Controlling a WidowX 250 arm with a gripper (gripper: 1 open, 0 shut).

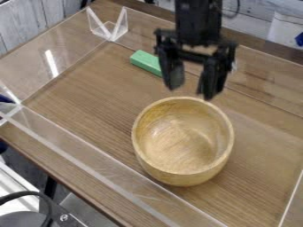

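My gripper (193,66) is high in the camera view, over the back of the table, with its dark fingers apart and pointing down. Below it, nearer the front, a large tan bowl (148,146) sits on the wooden table, its inside looking empty. A green block (147,62) lies just left of the gripper, at the back of the table.
A clear V-shaped piece (108,24) stands at the back left. Bare wooden table (71,106) spreads left of the bowl and to its right. A black cable or fixture (30,213) is at the bottom left corner.
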